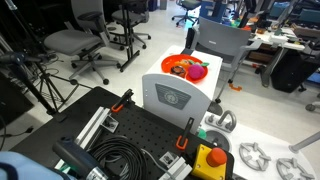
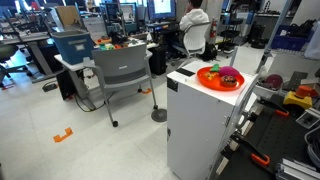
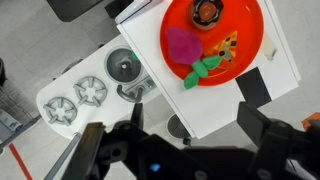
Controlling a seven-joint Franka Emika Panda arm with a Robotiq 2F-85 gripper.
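My gripper stands open in the wrist view, its two dark fingers wide apart with nothing between them. Ahead of it, a red-orange plate rests on a white surface. On the plate sit a brown doughnut, a purple-pink toy vegetable with green leaves, and a toy pizza slice. Exterior view 1 shows the plate behind a grey-white panel, with the pink piece at its near right. In exterior view 2 the plate tops a white cabinet.
A small sink and burners lie left of the plate in the wrist view. A coil of black cable and a yellow box with a red button occupy the near side. Grey chairs stand beyond.
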